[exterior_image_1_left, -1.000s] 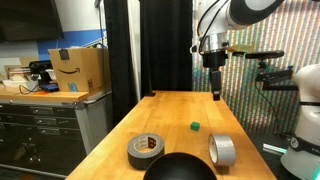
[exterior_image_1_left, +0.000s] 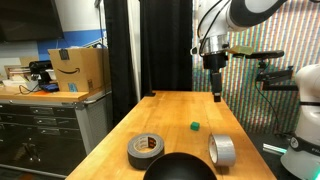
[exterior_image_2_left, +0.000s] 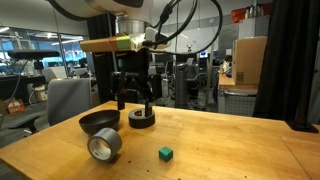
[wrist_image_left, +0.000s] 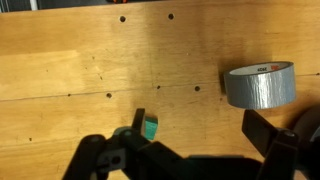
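High over the wooden table, my gripper (exterior_image_1_left: 215, 88) hangs with its fingers pointing down. In the wrist view its two fingertips stand wide apart, open, with nothing between them. A small green cube (exterior_image_2_left: 166, 154) rests on the table below; the wrist view shows the cube (wrist_image_left: 151, 128) beside the left finger, partly covered by it. A silver tape roll (exterior_image_1_left: 222, 150) stands on its edge near the black bowl (exterior_image_1_left: 180, 168). Behind the bowl, a dark tape roll (exterior_image_1_left: 145, 148) lies flat. In the wrist view the silver roll (wrist_image_left: 260, 86) is at the right.
Much of the wooden tabletop (exterior_image_2_left: 230, 135) is bare around the cube and towards the far end. A grey chair (exterior_image_2_left: 68, 98) is beside the table. Cardboard boxes (exterior_image_1_left: 79, 69) sit on a cabinet away from it.
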